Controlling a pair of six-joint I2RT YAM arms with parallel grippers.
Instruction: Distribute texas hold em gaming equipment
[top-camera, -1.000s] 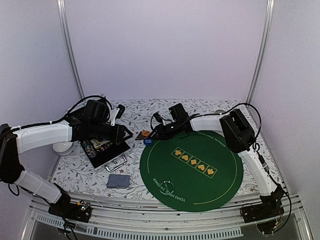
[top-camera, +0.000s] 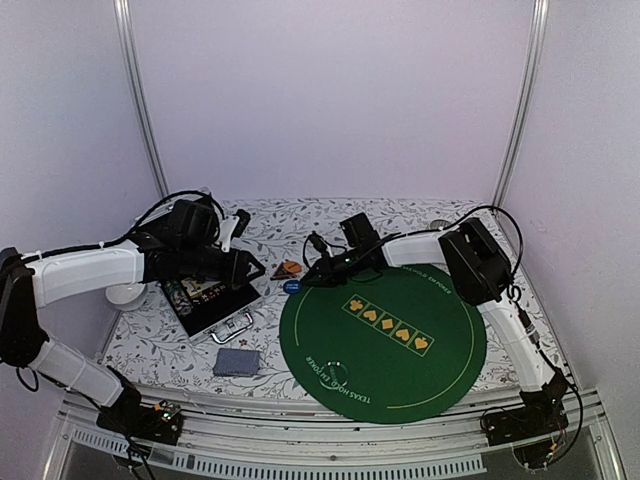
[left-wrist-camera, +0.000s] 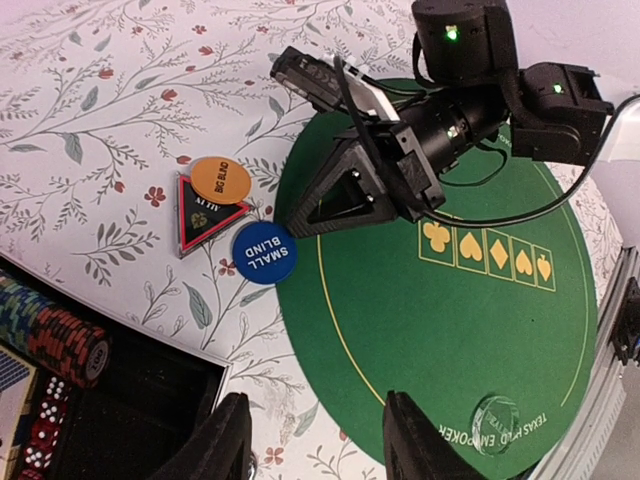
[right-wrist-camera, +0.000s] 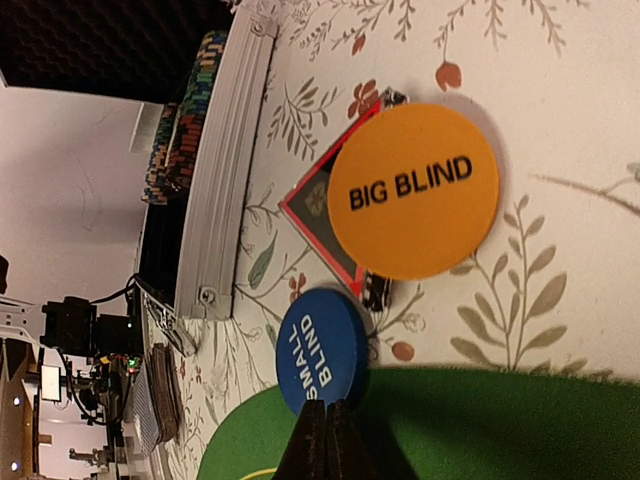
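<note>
The blue small blind button (right-wrist-camera: 322, 345) lies at the left rim of the round green mat (top-camera: 380, 370), partly on the floral cloth. My right gripper is shut with nothing between its fingers; the button is outside them, just beyond the tips in the right wrist view. The orange big blind button (right-wrist-camera: 415, 190) rests on top of a black and red triangular all-in marker (left-wrist-camera: 200, 212), covering part of it. My left gripper hangs open and empty over the cloth, between the case and the mat.
An open case (left-wrist-camera: 120, 420) with chip stacks (left-wrist-camera: 50, 335) and red dice stands at the left. A dark card-like block (top-camera: 237, 362) lies in front of it. On the mat's near side sits a clear dealer button (left-wrist-camera: 494, 424). Most of the mat is clear.
My right gripper closed its fingers at the left rim of the mat but missed the blue small blind button. The small blind button has shifted slightly left, away from the mat. My left arm stays still.
</note>
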